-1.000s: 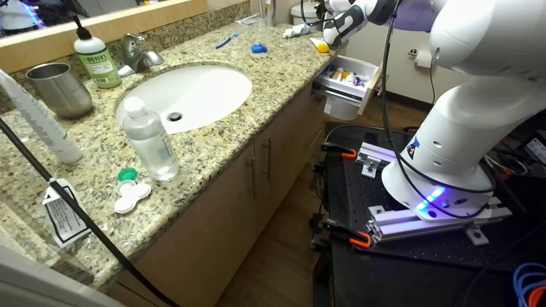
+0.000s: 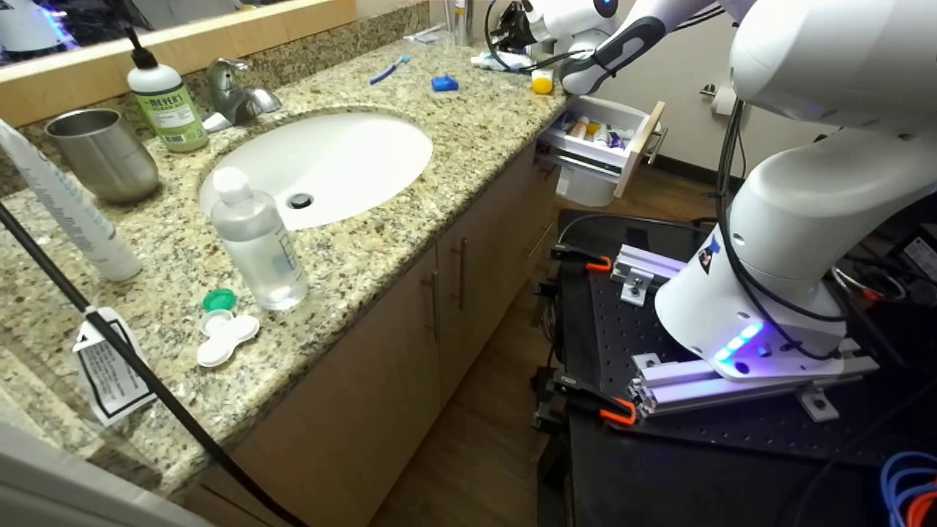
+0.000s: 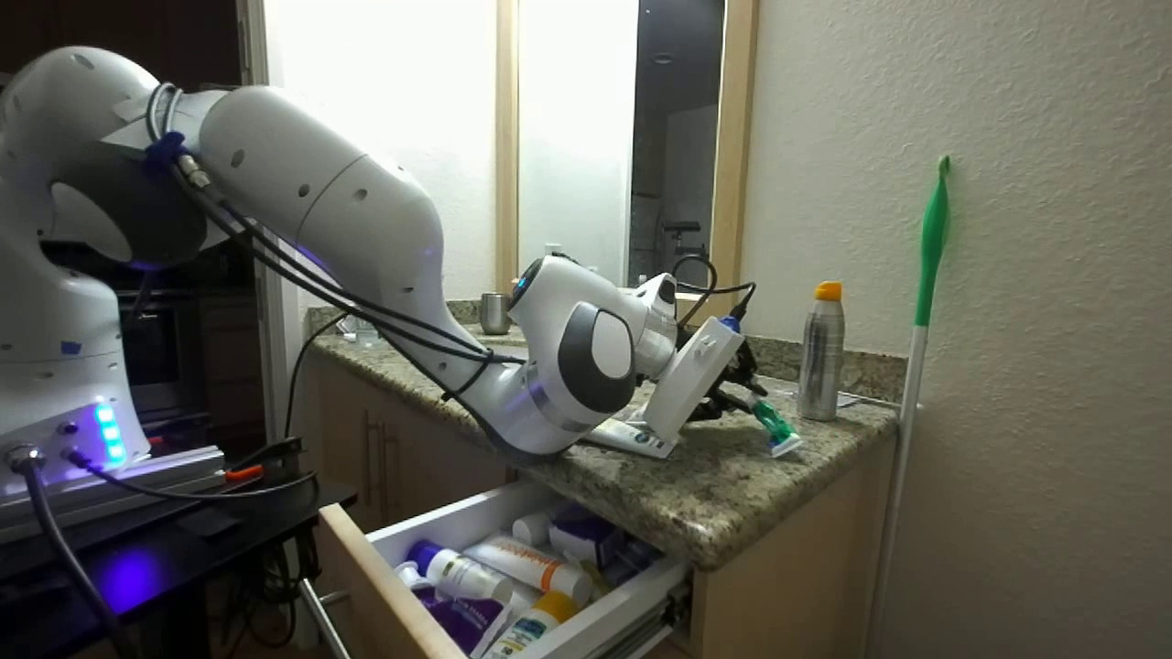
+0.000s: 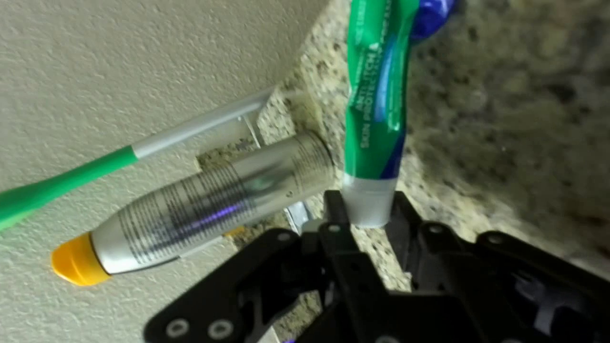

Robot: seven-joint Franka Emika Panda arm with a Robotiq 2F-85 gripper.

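Observation:
A green tube (image 4: pixel 374 97) with a white cap (image 4: pixel 369 200) is in the wrist view, its cap end between the black fingers. My gripper is shut on that cap. Seen from the side in exterior view 2, the green tube (image 3: pixel 772 419) hangs slanting from the gripper, close above the right end of the granite counter (image 3: pixel 714 500); whether it touches the stone I cannot tell. In exterior view 1 the arm hides the tube.
A silver spray can with an orange cap (image 3: pixel 821 351) stands close by, beside the green-and-white stick (image 3: pixel 934 253). Below the counter, an open drawer (image 3: pixel 374 582) holds several tubes and bottles. A white tube (image 3: pixel 632 437) lies under the wrist. The sink (image 2: pixel 334 158) is empty.
In exterior view 1 the arm's far end has swung left, farther over the counter. The yellow-capped tube and the white tube near it lie differently, both slightly shifted.

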